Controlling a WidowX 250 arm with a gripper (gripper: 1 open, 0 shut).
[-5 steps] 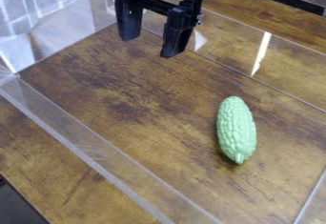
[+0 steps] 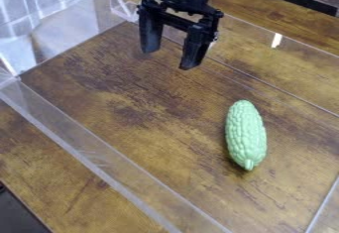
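The black gripper (image 2: 175, 45) hangs from the top centre of the view, open, with its fingers pointing down above the wooden surface and nothing visible between them. A light green, bumpy bitter gourd (image 2: 245, 134) lies lengthwise on the wood at the right, below and to the right of the gripper, apart from it.
The wooden surface (image 2: 119, 108) is clear around the gourd and across the middle and left. Clear plastic edging (image 2: 106, 163) runs along the left and lower side, and a clear, crinkled plastic sheet (image 2: 40, 19) is at the top left.
The gripper has shifted slightly right and down since a second ago. The gourd has not moved.
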